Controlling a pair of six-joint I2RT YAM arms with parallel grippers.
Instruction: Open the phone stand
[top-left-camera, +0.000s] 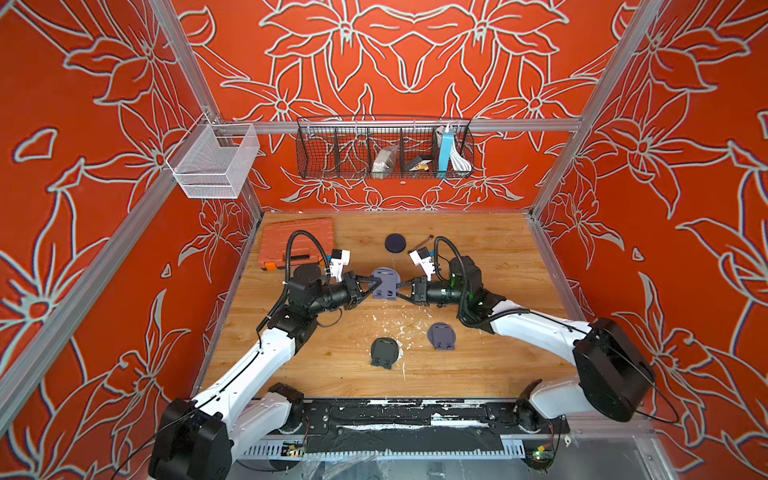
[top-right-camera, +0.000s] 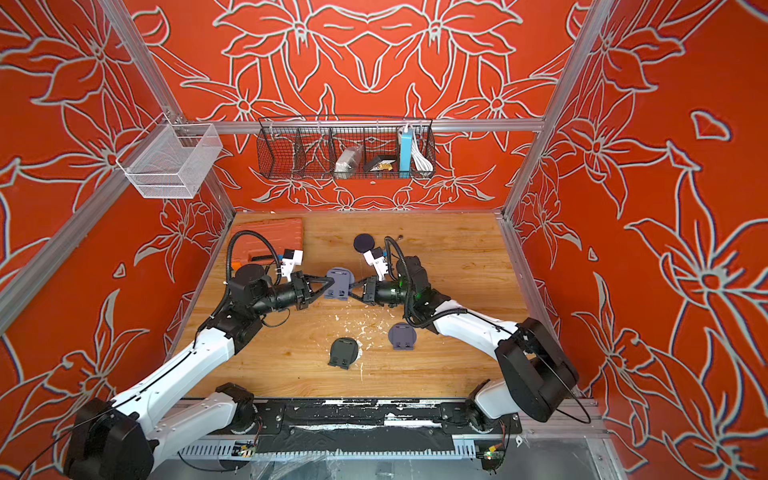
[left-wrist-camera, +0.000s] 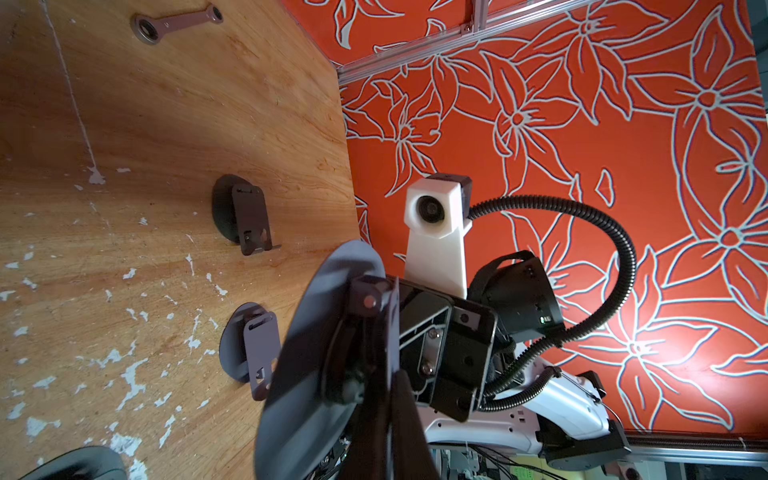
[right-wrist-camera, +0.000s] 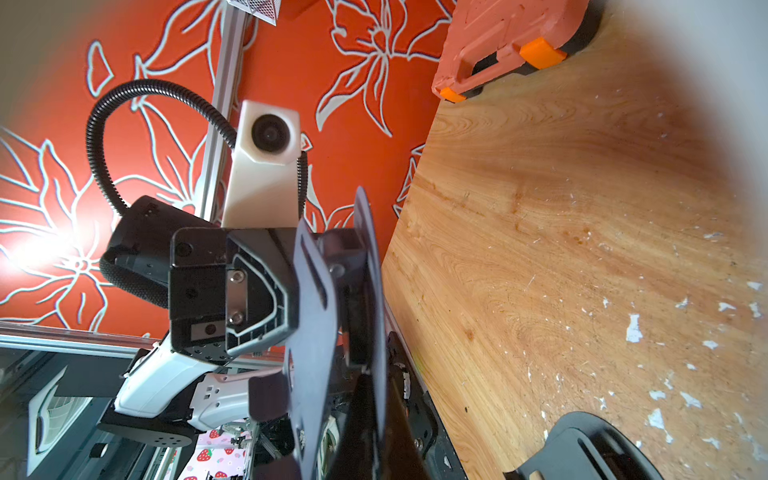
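Observation:
A grey-purple phone stand (top-left-camera: 385, 281), with a round base (left-wrist-camera: 300, 376) and a slotted flat plate (right-wrist-camera: 310, 352), is held up between my two grippers above the table's middle. My left gripper (top-left-camera: 377, 286) is shut on its left side; a thin edge runs between the dark fingers in the left wrist view. From the right side, my right gripper (top-left-camera: 401, 291) is shut on another thin edge of it. In the right wrist view a narrow gap shows between plate and base. The fingertips partly hide the contact points.
More folded stands lie on the table: a dark one (top-left-camera: 385, 352) near the front, a purple one (top-left-camera: 441, 336) to its right. A dark disc (top-left-camera: 395, 243), a wrench (left-wrist-camera: 180, 22) and a red case (top-left-camera: 296, 240) lie farther back.

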